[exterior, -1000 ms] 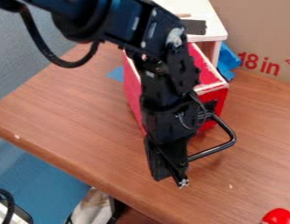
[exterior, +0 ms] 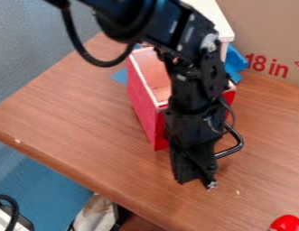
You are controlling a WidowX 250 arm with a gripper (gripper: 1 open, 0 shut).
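The black arm comes down from the top of the camera view, and its gripper (exterior: pixel 207 180) points downward in front of a red open box (exterior: pixel 149 108) with a pale inside. The gripper is low over the wooden table (exterior: pixel 79 135), near the box's front side. The fingertips are dark and small; whether they are open or shut, or hold anything, does not show. The arm hides much of the box's middle and right.
A white block (exterior: pixel 214 20) and blue pieces (exterior: pixel 234 63) stand behind the box. A cardboard sheet (exterior: pixel 272 36) is at the back right. A red object (exterior: pixel 285 224) lies at the bottom right. The table's left is clear.
The gripper and lower arm are slightly further right than about a second ago. The box stays put.
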